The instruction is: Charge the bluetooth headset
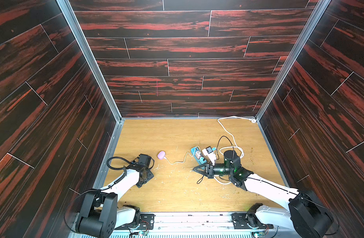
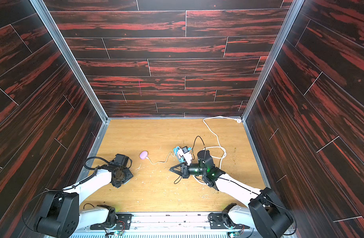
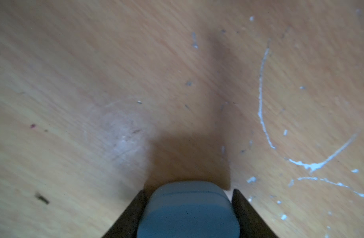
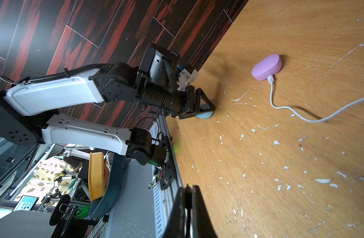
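Note:
In the left wrist view, a rounded grey-blue case (image 3: 188,216) fills the space between the fingers of my left gripper, which is shut on it. The case is low, just over or touching the wood; I cannot tell which. From the right wrist view its pale underside (image 4: 206,114) peeks out of the left gripper. A lilac oval case (image 4: 266,67) lies to the right of it with a white cable (image 4: 287,107) at its near end. My right gripper is shut on a thin black cable, above the table right of centre.
The white cable runs to a blue-and-white power strip (image 1: 201,159) beyond the right gripper. A white adapter (image 1: 208,150) and a thick white cord (image 1: 228,132) are near it. White flecks dot the wooden table (image 1: 174,194), whose front middle is clear.

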